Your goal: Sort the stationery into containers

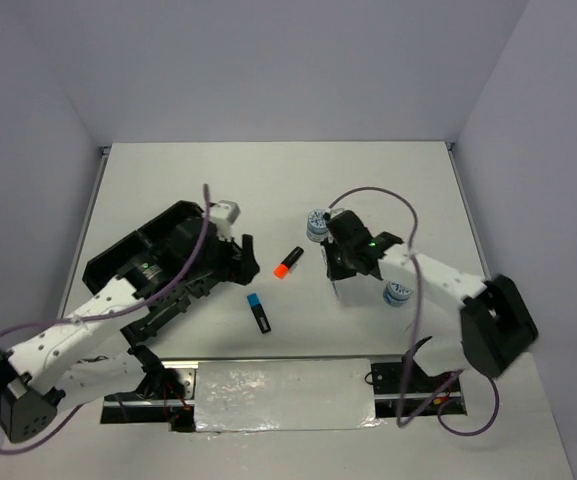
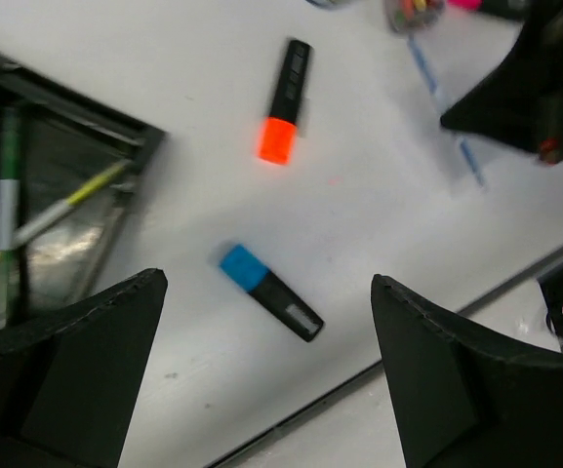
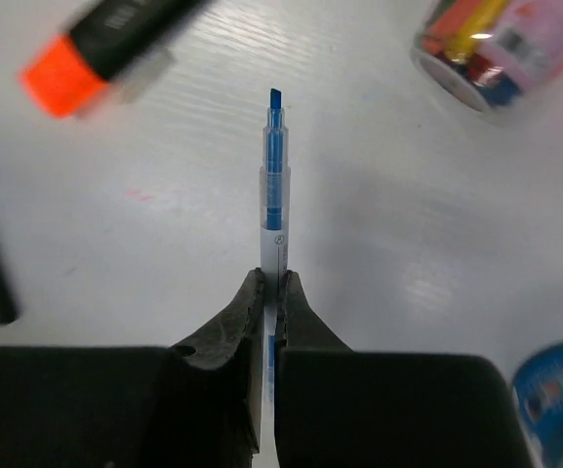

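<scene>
The slim blue pen is pinched in my right gripper, which is shut around its middle. In the top view the pen shows below that gripper. My left gripper stands open, its fingers wide apart and nothing between them. Beyond it on the table lie a blue-capped black marker and an orange-capped black marker. At the left the black compartment container holds a green pen and a yellow pen. A clear tube of coloured crayons lies to the right of the held pen.
Two blue-labelled jars stand on the table, one behind the right gripper and one to its right. A pink marker lies beyond the crayon tube. The back of the table is bare.
</scene>
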